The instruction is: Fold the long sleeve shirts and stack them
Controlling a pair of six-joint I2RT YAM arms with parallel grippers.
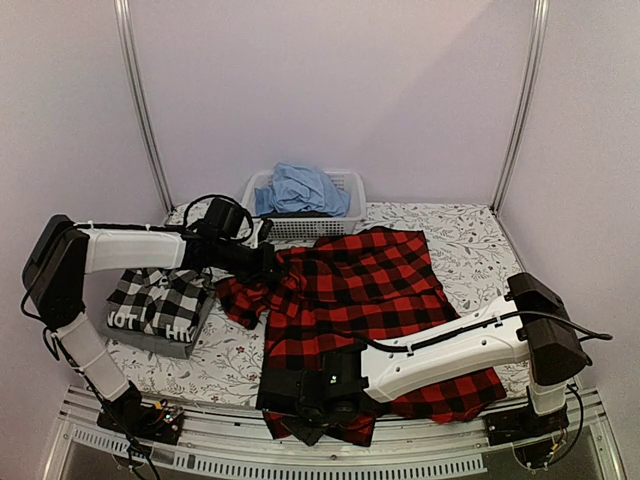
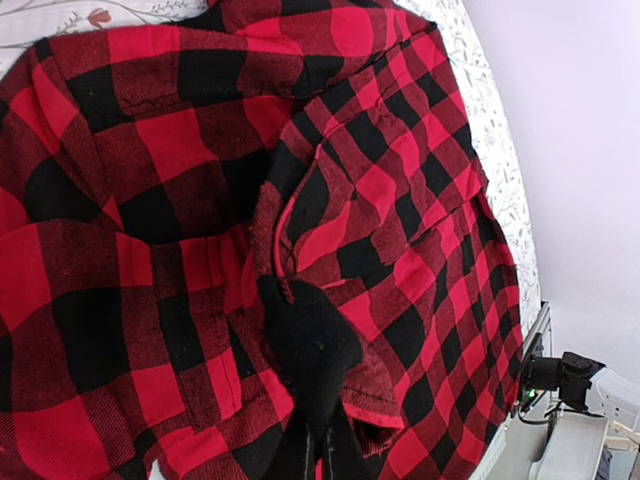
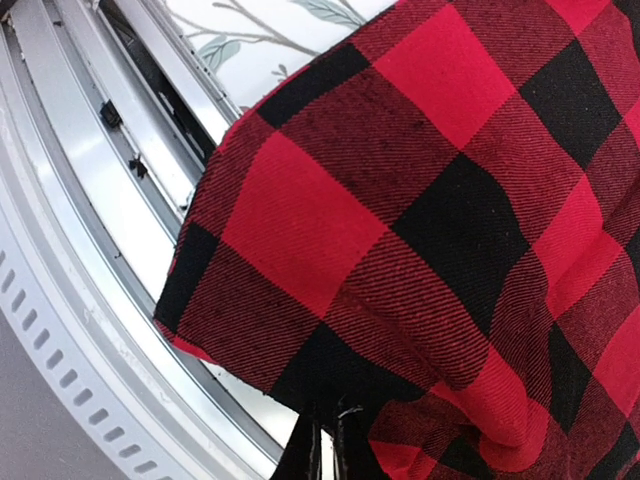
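Observation:
A red and black checked shirt [image 1: 360, 310] lies spread on the floral mat, its near edge over the metal front rail. My left gripper [image 1: 268, 272] is down on the shirt's left upper part; in the left wrist view it [image 2: 316, 440] is shut, with cloth bunched around it. My right gripper [image 1: 305, 425] is low at the shirt's front left edge; in the right wrist view its fingers are close together at the bottom, over a lifted-looking fold, and whether they hold cloth is unclear.
A stack of folded clothes [image 1: 155, 310], black and white checked on top, sits at the left. A white basket [image 1: 300, 225] with a blue garment [image 1: 305, 185] stands at the back. Bare mat [image 1: 470, 250] shows at the right.

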